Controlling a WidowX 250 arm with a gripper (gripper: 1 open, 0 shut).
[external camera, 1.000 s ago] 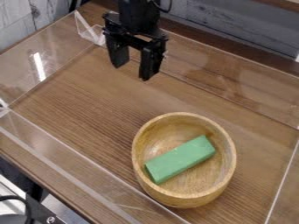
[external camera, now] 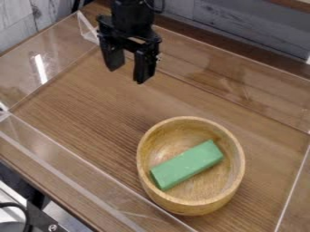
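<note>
My black gripper [external camera: 129, 62] hangs over the upper left of the wooden surface, its two dark fingers apart with nothing visible between them. A round light-wood bowl [external camera: 223, 197] sits at the lower right, holding a green block [external camera: 186, 165] that lies at a slant inside it, well below and right of the gripper.
The wooden floor of the work area [external camera: 97, 127] is clear in the middle and on the left. Walls border it along the top and sides. A dark cable lies at the bottom left corner.
My gripper has moved left, away from the upper middle. The bowl and green block look unchanged.
</note>
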